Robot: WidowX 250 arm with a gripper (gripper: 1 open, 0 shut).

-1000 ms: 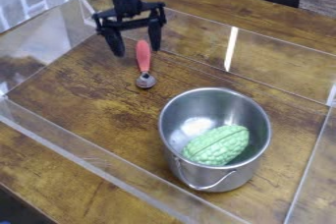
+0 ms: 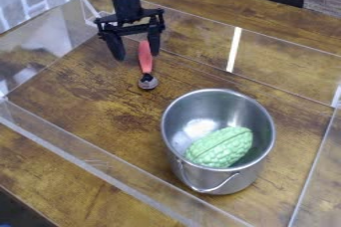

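My black gripper [image 2: 134,47] stands open near the top of the view, its fingers pointing down beside a red-handled ladle or spoon [image 2: 146,58] whose silver end lies toward the front. A silver pot [image 2: 178,131] at the lower right holds a pale green, bumpy object [image 2: 218,146], perhaps a toy corn or cabbage. Whether my fingers touch the red handle is hard to tell.
The wooden table [image 2: 80,131] is mostly clear on the left and at the back right. Clear panels run along its left and right edges, and a white strip [image 2: 234,50] lies to the right of the spoon.
My gripper has hardly moved from beside the red handle, which is about as exposed as before. The pot and its contents are unchanged.
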